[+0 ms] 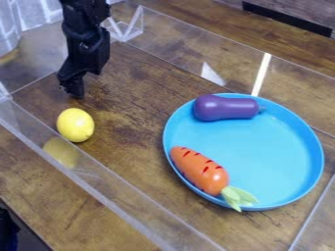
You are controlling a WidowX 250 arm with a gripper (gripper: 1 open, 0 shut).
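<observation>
My black gripper (73,75) is at the upper left, low over the wooden surface, open, above and behind a yellow lemon-like toy (74,125). On the right a blue plate (268,152) holds a purple eggplant (225,107) at its back and an orange carrot (202,169) with a pale green top at its front left.
The wooden surface (131,137) is bounded by clear plastic walls along the left, back and front. The middle, between the lemon and the plate, is clear, as is the area behind the plate.
</observation>
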